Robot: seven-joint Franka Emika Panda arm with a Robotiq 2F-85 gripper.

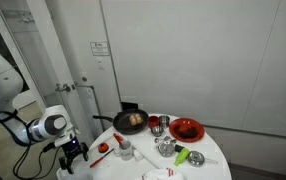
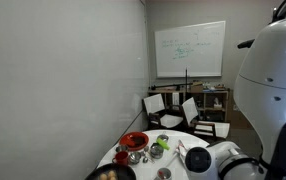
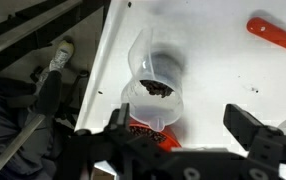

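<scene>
In the wrist view, a clear, see-through container point(image 3: 170, 72) with dark bits inside stands on the white table, ahead of my gripper. The gripper is open, with its black fingers point(image 3: 248, 128) far apart on either side of the lower picture. Close to the container's lower end, between the fingers in the picture, is something red with dark bits point(image 3: 161, 138); whether it touches a finger I cannot tell. From outside, the gripper point(image 1: 69, 158) is low at the table's left edge.
A red handle point(image 3: 275, 34) lies to the right in the wrist view. Farther along the round table are white cups point(image 1: 125, 149), a black pan point(image 1: 132, 122), a red bowl point(image 1: 187, 130), metal pots point(image 1: 166, 147), a green item point(image 1: 182, 156) and a white cloth point(image 1: 163, 174).
</scene>
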